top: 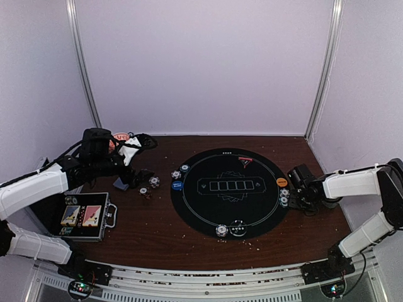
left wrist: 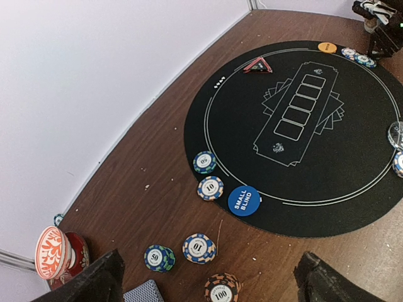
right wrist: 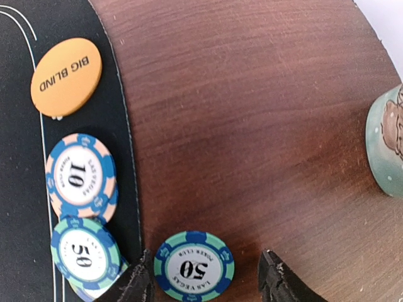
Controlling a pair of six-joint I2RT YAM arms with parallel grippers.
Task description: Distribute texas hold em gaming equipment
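My right gripper stands part open low over the table at the poker mat's right edge, a green-and-blue 50 chip between its fingertips on the wood. Beside it on the mat lie a 50 chip, a 10 chip and the orange big blind button. My left gripper hangs open at the left, above loose 50, 10 and 100 chips. The blue small blind button sits on the mat's left edge near two chips.
An open aluminium case lies at front left. A round red container stands at back left, a green cylinder by the right wall. The wood behind and in front of the mat is mostly clear.
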